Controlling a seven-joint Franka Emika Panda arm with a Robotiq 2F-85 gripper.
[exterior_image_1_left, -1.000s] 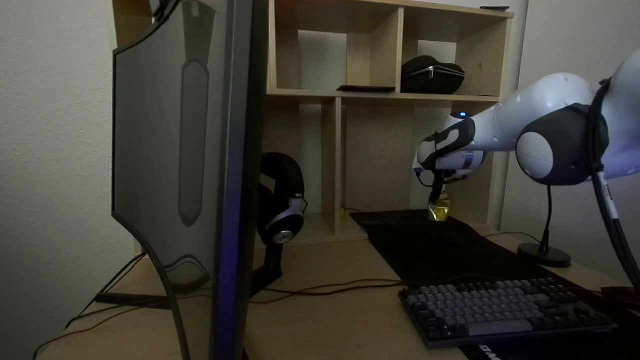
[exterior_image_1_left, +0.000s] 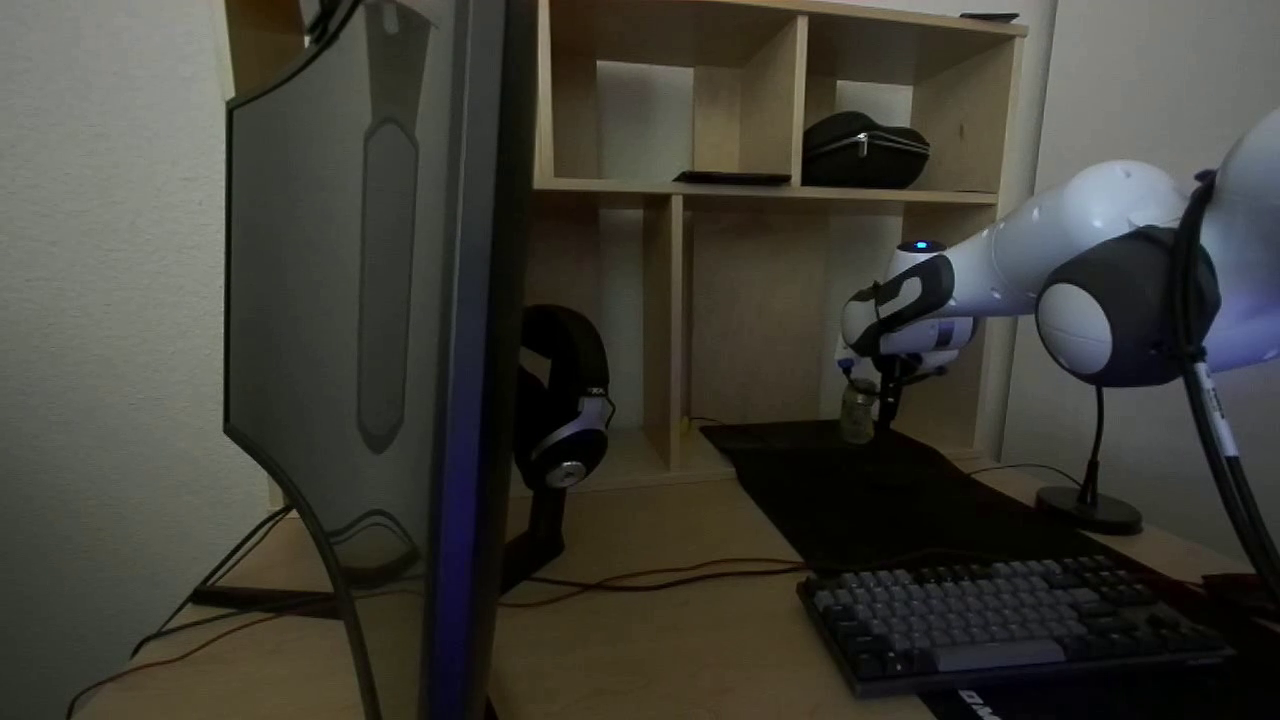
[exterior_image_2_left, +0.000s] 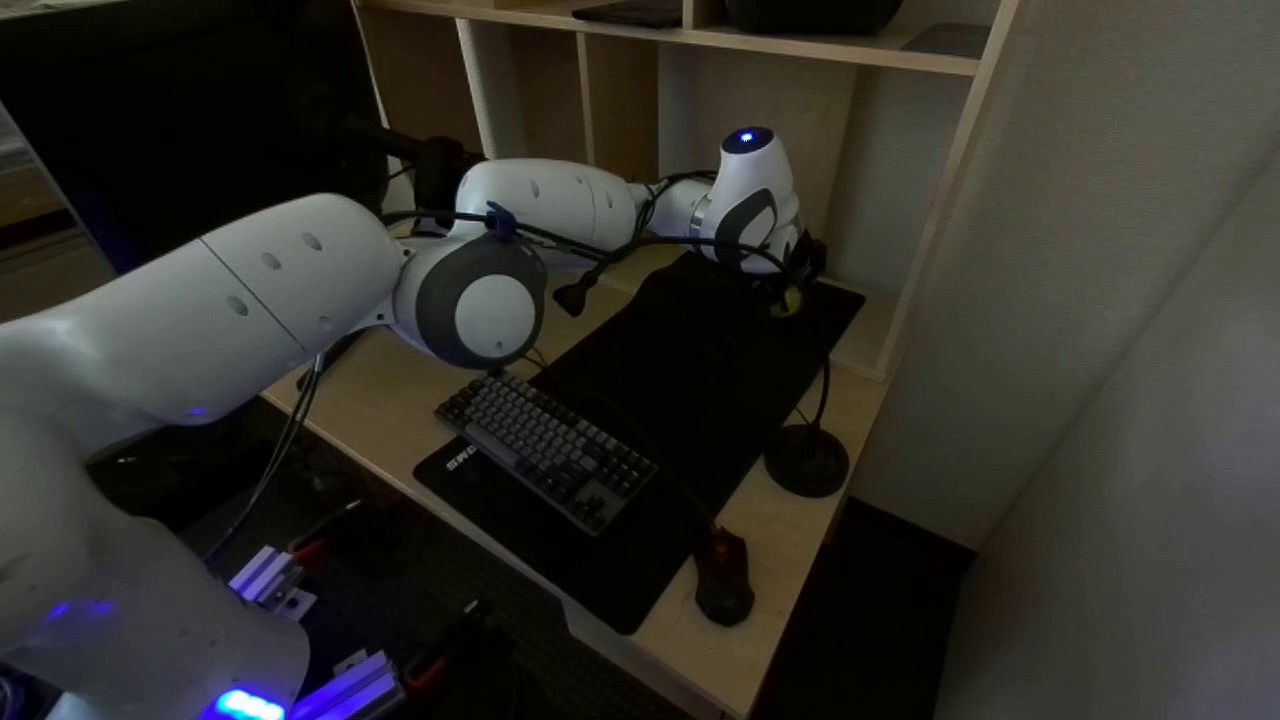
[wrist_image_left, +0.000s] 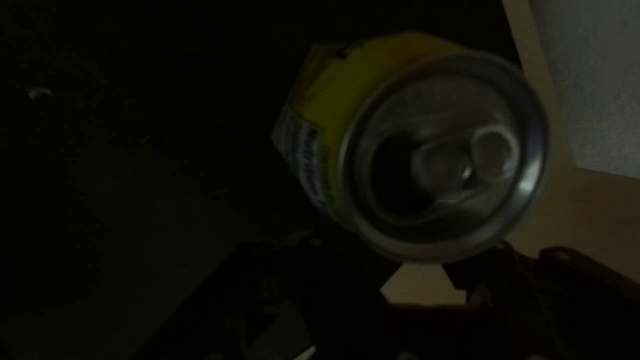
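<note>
A yellow drink can (wrist_image_left: 354, 90) fills much of the wrist view, its silver top (wrist_image_left: 474, 108) and opened mouth facing the camera. Its side looks creased. Below it are the dark fingers of my gripper, with a pale gap showing between them. The can's rim reaches down to the fingertips; whether they touch it is too dark to tell. In exterior view 1 the can (exterior_image_1_left: 858, 412) appears dull, just left of my gripper's dark finger, low at the back of the black mat. Exterior view 2 shows only a small yellow patch of the can (exterior_image_2_left: 787, 301).
A black desk mat (exterior_image_1_left: 864, 504) runs under the arm, with a keyboard (exterior_image_1_left: 1008, 618) on its near part. The wooden shelf (exterior_image_1_left: 756, 312) stands close behind. A round black stand (exterior_image_2_left: 806, 460) and a mouse (exterior_image_2_left: 723, 576) lie along the right side. A large monitor (exterior_image_1_left: 336, 276) stands left.
In exterior view 1 the hand has shifted slightly right and down. The can now shows left of the finger and looks dull, where before it was bright yellow and right of it.
</note>
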